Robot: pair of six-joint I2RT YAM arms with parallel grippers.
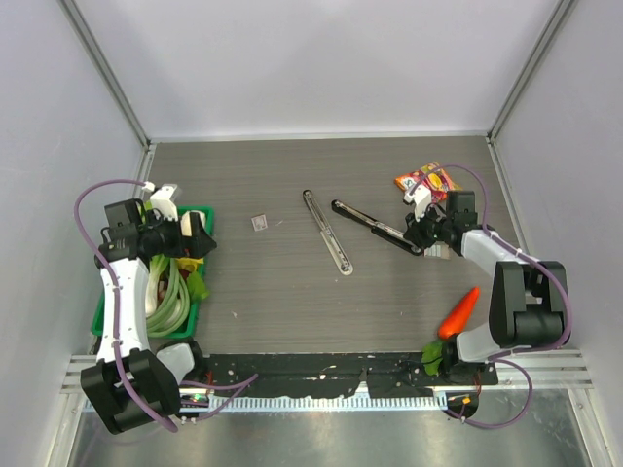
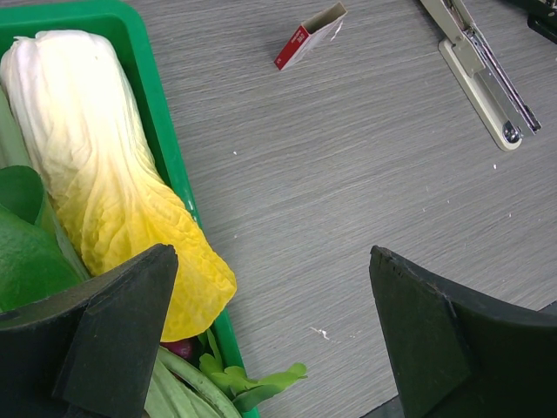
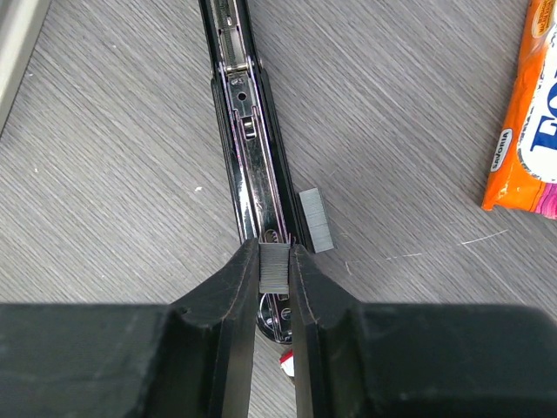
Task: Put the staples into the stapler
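Observation:
The black stapler (image 1: 365,218) lies unfolded right of centre, its metal channel bared in the right wrist view. Over its near end is my right gripper, with a short grey strip of staples (image 3: 274,272) between the fingertips, which appear to touch it on both sides. The strip lines up with the channel; whether it rests inside cannot be told. A second block of staples (image 3: 316,220) lies on the table against the stapler's right side. My left gripper is open and empty beside the green basket, well away from the stapler.
A white stapler (image 1: 326,232) lies open at mid-table. A small open box (image 2: 312,33) stands to its left. The green basket (image 2: 158,104) holds vegetables. An orange snack bag (image 3: 513,148) and a carrot (image 1: 458,312) are on the right. The front middle is clear.

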